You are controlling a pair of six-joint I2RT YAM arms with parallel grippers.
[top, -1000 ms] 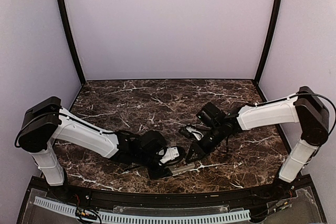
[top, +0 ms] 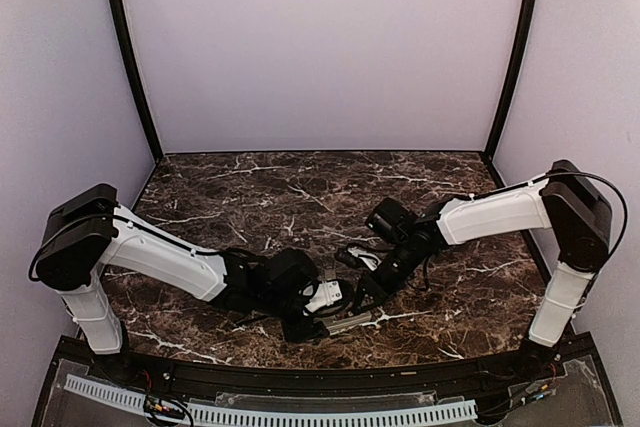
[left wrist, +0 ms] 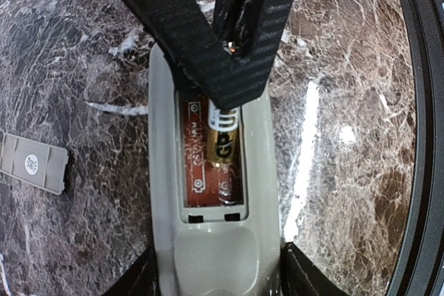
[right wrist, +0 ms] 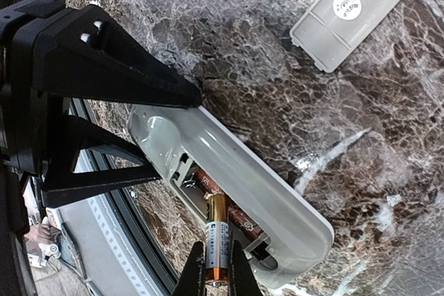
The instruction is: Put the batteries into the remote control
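The grey remote point(left wrist: 215, 240) point(right wrist: 277, 213) lies back up near the table's front edge, battery bay exposed. My left gripper grips one end of it from either side. My right gripper is shut on a gold-and-black battery point(left wrist: 223, 136), held tilted over the bay at the other end in the left wrist view. The bay's red-brown interior point(left wrist: 197, 171) shows beside it. The grey battery cover point(right wrist: 354, 15) point(left wrist: 33, 163) lies apart on the marble, printed white disc on it.
The dark table edge point(left wrist: 416, 143) runs close beside the remote. The rear of the marble table point(top: 320, 187) is clear.
In the top view my right arm has moved slightly leftward and lower toward the remote. The left arm looks unchanged.
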